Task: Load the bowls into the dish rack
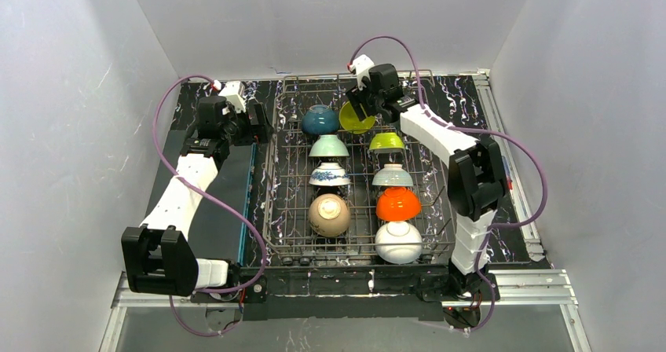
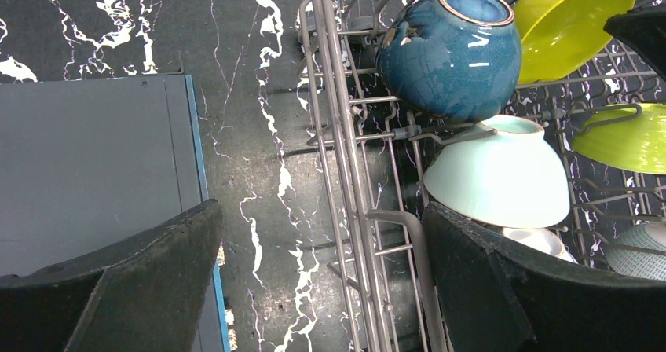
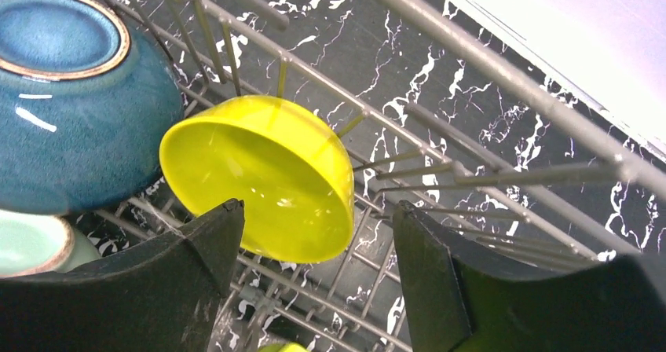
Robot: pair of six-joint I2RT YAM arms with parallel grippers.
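Observation:
A yellow bowl [image 3: 259, 179] leans tilted in the rack's far row, its hollow facing my right gripper. That gripper is open over the bowl, its fingers apart, and nothing shows gripped. Beside it sits the blue bowl [image 1: 320, 120]. Nearer in the wire dish rack [image 1: 281, 152] stand a pale green bowl [image 1: 328, 146], a lime bowl [image 1: 386, 142], a blue-patterned bowl [image 1: 329, 174], a grey-green bowl [image 1: 392, 175], a tan bowl [image 1: 329, 216], an orange bowl [image 1: 398, 203] and a white bowl [image 1: 398, 243]. My left gripper hangs open and empty at the rack's left side.
A dark grey panel [image 2: 86, 163] with a blue edge lies left of the rack and is bare. Marbled black counter [image 2: 259, 132] shows between panel and rack. The rack's thick rail [image 3: 510, 69] runs close by the right gripper.

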